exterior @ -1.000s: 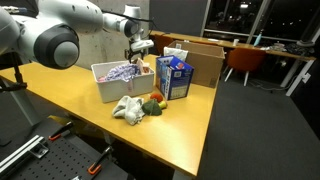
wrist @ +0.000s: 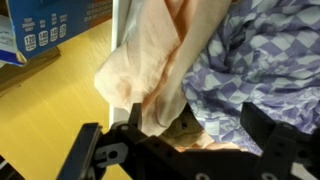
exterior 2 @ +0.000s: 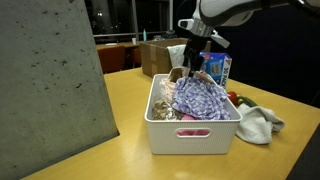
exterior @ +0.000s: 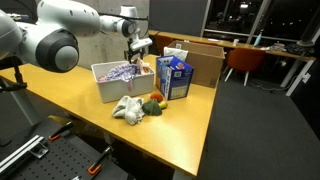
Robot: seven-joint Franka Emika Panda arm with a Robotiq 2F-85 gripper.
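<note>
A white bin on the yellow table holds several bunched cloths. Among them are a purple and white patterned cloth and a peach cloth that hangs over the bin's rim in the wrist view. My gripper points down over the bin, close above the cloths. In the wrist view its two dark fingers stand wide apart, so the gripper is open. Cloth shows below and between them, but neither finger is closed on it. Whether the fingertips touch the cloth I cannot tell.
A blue box stands right beside the bin, with a cardboard box behind it. A grey-white cloth and several vegetables lie in front. The table's right side is clear.
The gripper has stayed at about the same height over the cloths in the bin. The bin and the things on the table look unmoved.
</note>
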